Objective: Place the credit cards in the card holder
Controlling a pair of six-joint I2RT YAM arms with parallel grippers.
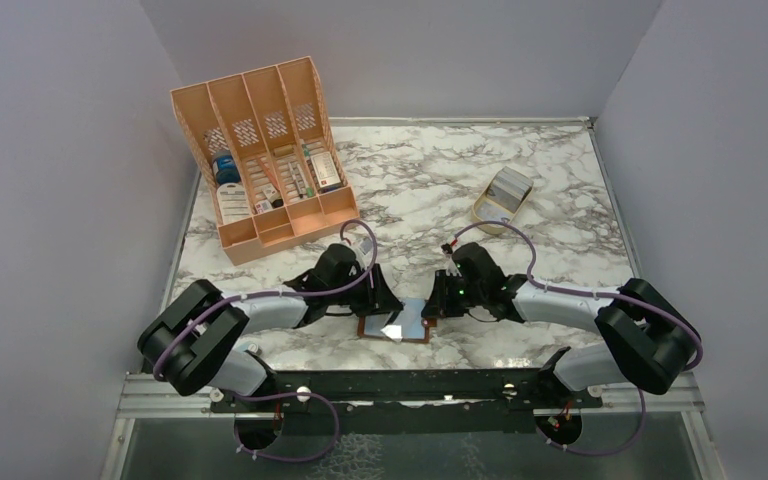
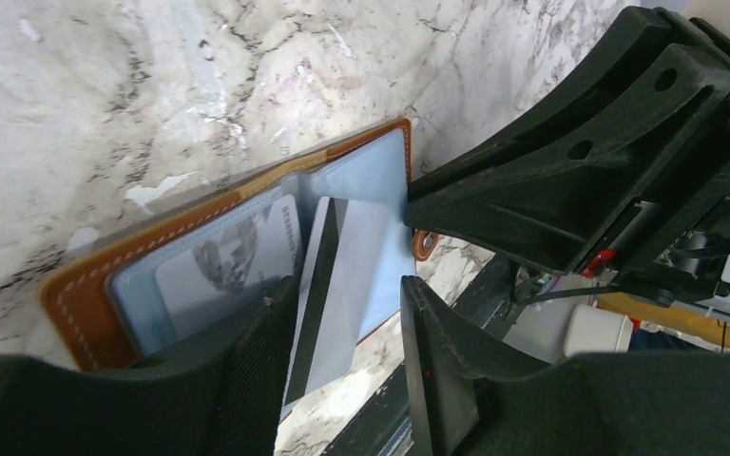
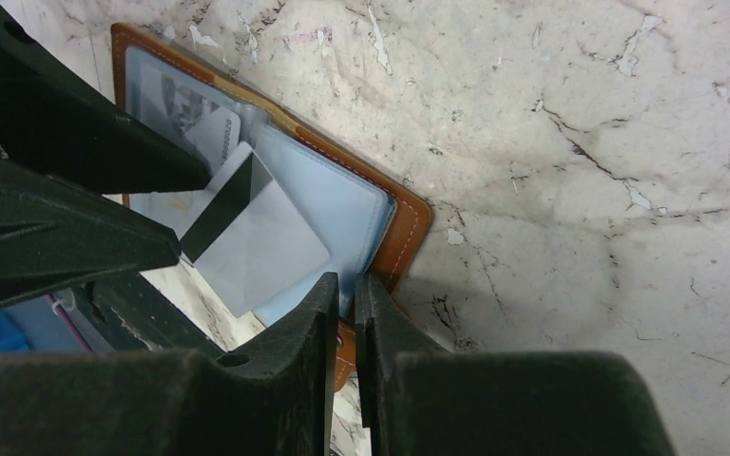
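Observation:
The white card with a black stripe lies slanted across the open card holder, on top of its clear sleeves and outside a pocket. My left gripper is open over the card, its fingers well apart. One of those fingertips is at the card's striped end in the right wrist view. My right gripper is shut on the edge of the card holder's right side, beside the light blue sleeve. A card with a photo shows in the holder's left sleeve, partly behind a left finger.
An orange compartment box with bottles and packs stands at the back left. A small basket with grey items sits at the back right. Bare marble lies between them. A dark bar runs along the front.

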